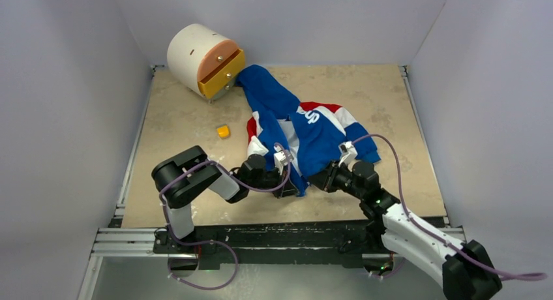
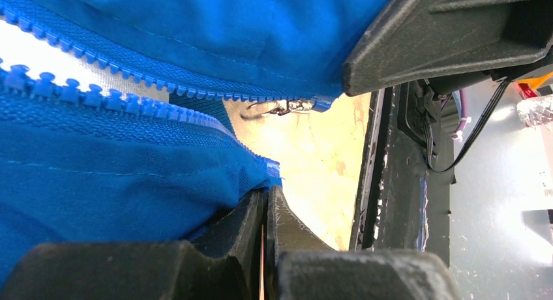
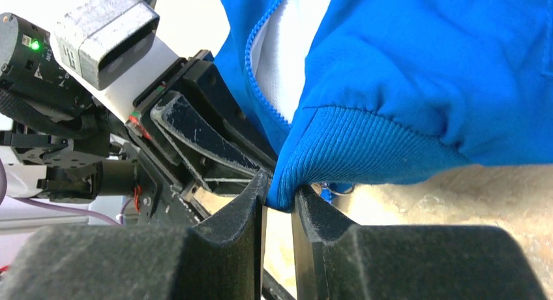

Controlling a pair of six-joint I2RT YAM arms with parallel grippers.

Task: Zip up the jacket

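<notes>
The blue jacket (image 1: 319, 147), with white and red sleeves, lies open on the table, its lower front edge toward the robot. In the left wrist view, my left gripper is shut on the cloth beside the bottom end of one zipper row (image 2: 117, 104). The other zipper row (image 2: 202, 93) runs above it, and the two lower ends stand apart. My right gripper has the jacket's ribbed hem (image 3: 352, 140) between its fingers, which stand slightly apart. Whether they grip it cannot be told. A metal slider is visible at the lower end of the upper zipper row.
A white, drum-shaped chest (image 1: 199, 52) with yellow and orange drawers stands at the back left. A small yellow block (image 1: 223, 131) lies left of the jacket. The two grippers are close together near the table's front edge. The right side of the table is free.
</notes>
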